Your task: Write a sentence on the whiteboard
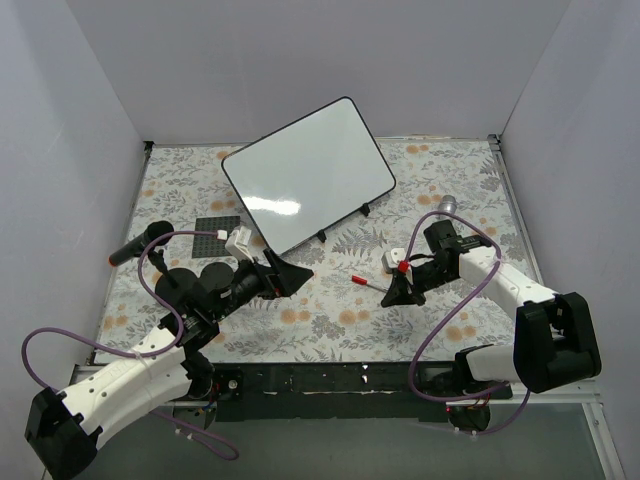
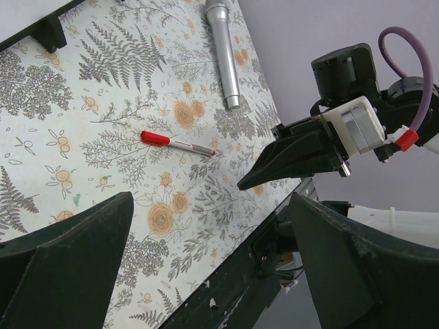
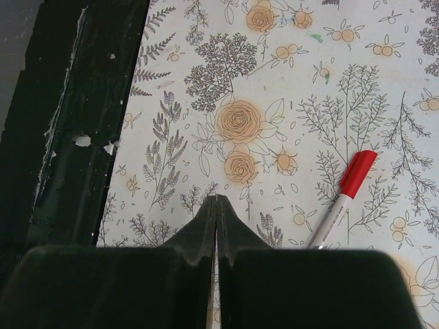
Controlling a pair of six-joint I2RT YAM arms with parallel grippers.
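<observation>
A red-capped white marker (image 2: 180,144) lies flat on the patterned table, its cap toward the table's middle. My right gripper is shut with its tips touching and nothing between them. In the right wrist view the marker (image 3: 346,190) is outside those fingers, to their right, its lower end hidden behind the gripper. From above, the right gripper (image 1: 388,304) hangs close by the marker's tail end. My left gripper stands open and empty, its two fingers wide apart at the lower corners. The whiteboard (image 1: 312,165) lies tilted at the back of the table.
A silver microphone (image 1: 447,205) lies at the right, behind the right arm. A dark mesh pad (image 1: 217,236) and a black cylinder (image 1: 128,251) are on the left. The table's dark front edge (image 1: 310,385) runs below both arms. Mid-table is mostly clear.
</observation>
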